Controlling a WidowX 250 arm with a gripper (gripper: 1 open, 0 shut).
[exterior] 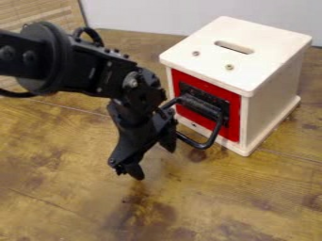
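A cream wooden box [270, 94] stands on the right, with a red front panel [189, 75] carrying a black fitting and a bent black handle or tube [199, 141] sticking out toward the left. My black gripper [145, 160] hangs low over the wooden floor, left of the box, pointing down with its fingers apart and nothing seen between them. The upper end of the bent handle passes close to the gripper; whether they touch I cannot tell.
The wooden surface [88, 207] is clear in front and to the left. A light panel [44, 13] stands at the back left.
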